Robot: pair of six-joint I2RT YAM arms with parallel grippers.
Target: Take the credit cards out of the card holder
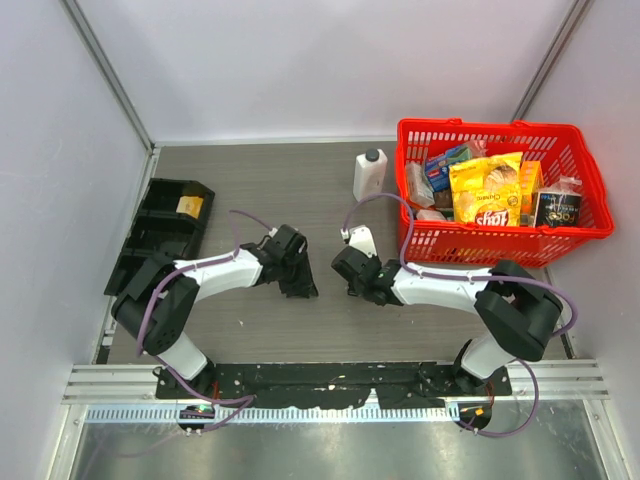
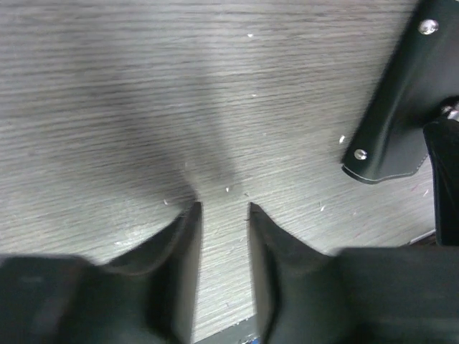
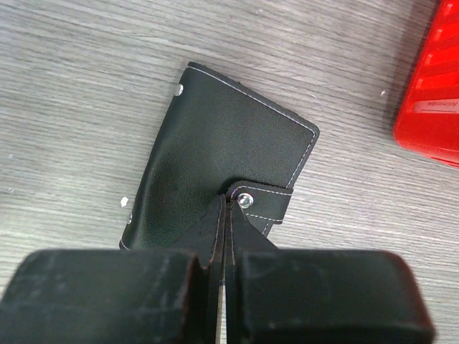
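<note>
The card holder (image 3: 215, 143), a black leather case with white stitching, lies closed on the table in the right wrist view. Its strap (image 3: 269, 201) lies across one edge with a metal snap. My right gripper is shut, its fingertips right at the strap's end beside the snap; whether they pinch its thin edge cannot be made out. In the left wrist view part of the same card holder (image 2: 401, 93) shows at the right. Left of it my left gripper stands part open, only bare table between its fingers. No cards are visible.
A red basket (image 1: 420, 240) full of groceries stands at the back right, with a white bottle (image 1: 369, 176) beside it. At the left is a black tray (image 1: 150, 235) holding a yellow item. The table's middle back and front strip are clear.
</note>
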